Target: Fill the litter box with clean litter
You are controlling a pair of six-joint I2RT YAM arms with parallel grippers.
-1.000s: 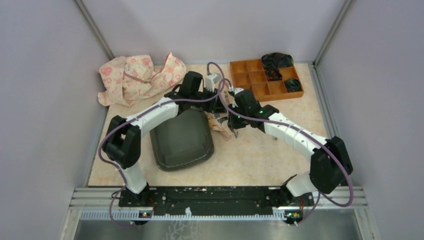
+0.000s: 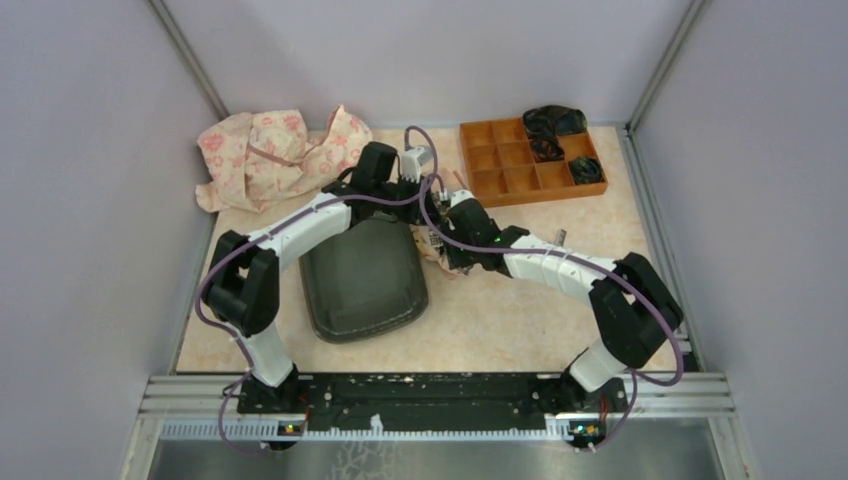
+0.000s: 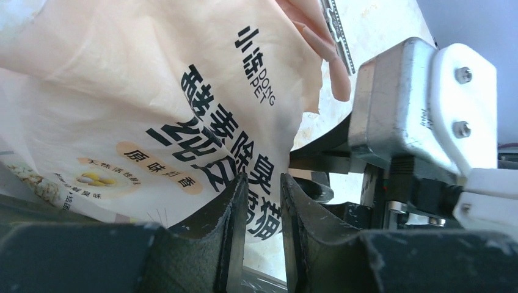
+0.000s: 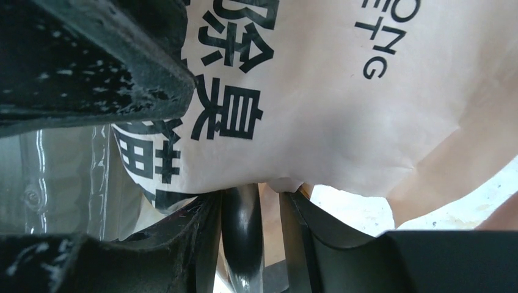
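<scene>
The pink-beige litter bag [image 2: 430, 245] with black print is beside the right edge of the dark litter box [image 2: 316, 303], largely covered by both arms from above. My left gripper has its fingers apart; the bag's printed side [image 3: 171, 146] lies behind the gap. In the right wrist view my right gripper stands open at the bag's edge [image 4: 330, 140]. A dark, glossy rounded piece [image 4: 243, 232] shows in its gap; I cannot tell what it is. The box appears empty from above.
A brown compartment tray [image 2: 512, 158] with black items stands at the back right. Crumpled pink floral cloth [image 2: 265, 160] lies at the back left. The two grippers are very close together. Table at the front right is clear.
The right gripper has moved left and slightly toward the front, closer to the bag. My left gripper has shifted slightly left.
</scene>
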